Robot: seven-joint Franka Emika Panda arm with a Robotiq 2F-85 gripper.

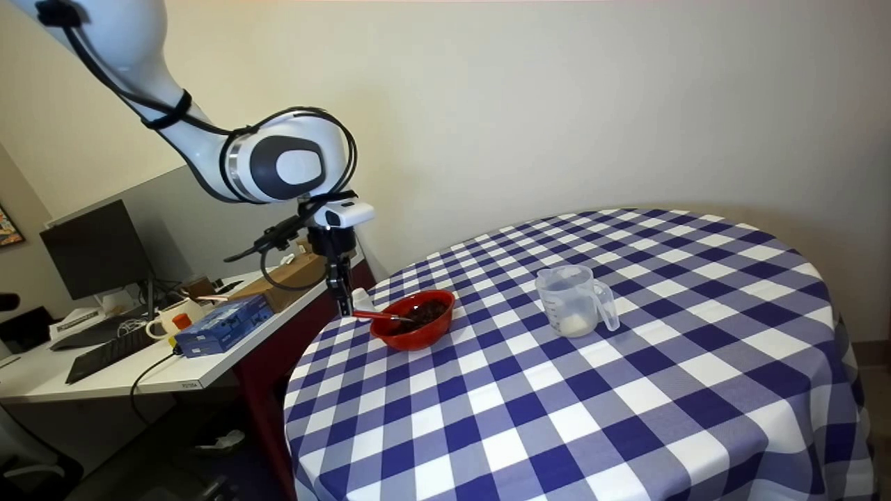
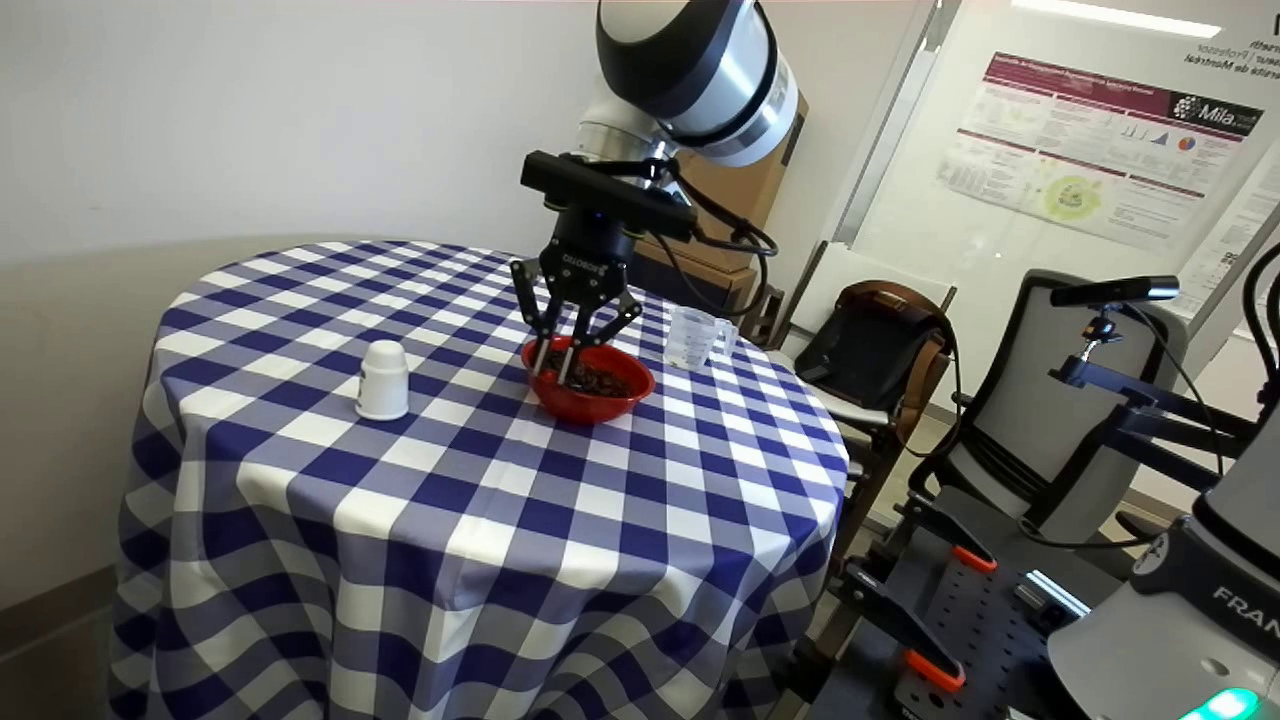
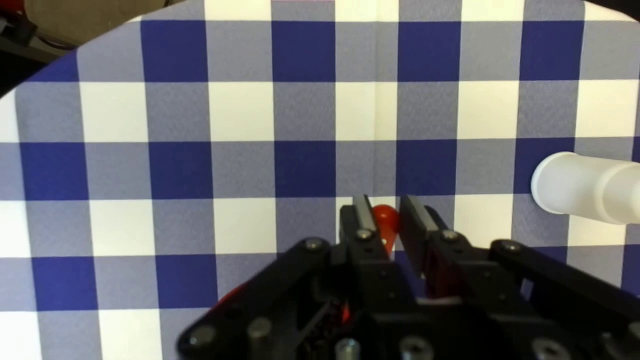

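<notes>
A red bowl with dark, crumbly contents sits near the left edge of the table in exterior view 1. A utensil with a red handle leans out over its rim, its metal end among the contents. My gripper is shut on that handle, outside the bowl's rim. Between the fingers in the wrist view, the rounded red handle end pokes out. From exterior view 2 the gripper points down at the bowl's near-left side. The bowl is mostly hidden behind my gripper in the wrist view.
A clear measuring cup with some pale contents stands to the bowl's right in exterior view 1. A white bottle-like container stands apart on the checkered tablecloth. Broad stretches of cloth are clear.
</notes>
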